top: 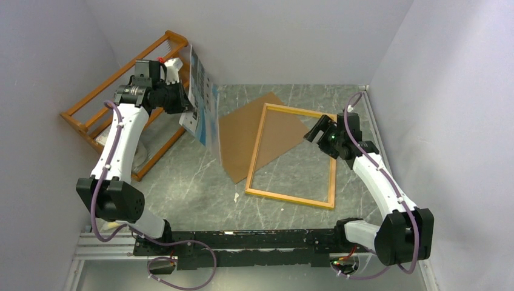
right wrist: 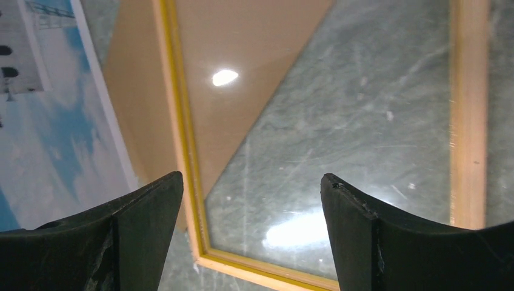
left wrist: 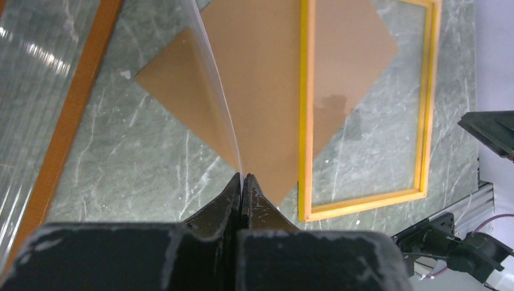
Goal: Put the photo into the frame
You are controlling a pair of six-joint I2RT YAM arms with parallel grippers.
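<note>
The photo (top: 202,103) hangs raised at the left, held at its edge by my shut left gripper (top: 188,107); in the left wrist view it is a thin sheet (left wrist: 212,79) rising from between the fingertips, and in the right wrist view its blue-and-white print (right wrist: 60,133) shows. The empty yellow wooden frame (top: 260,142) lies on the grey floor, its left part over a brown board (top: 236,133). My right gripper (top: 318,132) hangs open above the frame's right side, nothing between its fingers.
A wooden rack (top: 91,97) stands at the back left, behind my left arm. Walls close in the workspace on both sides and at the back. Bare floor (top: 194,194) is free at the front left.
</note>
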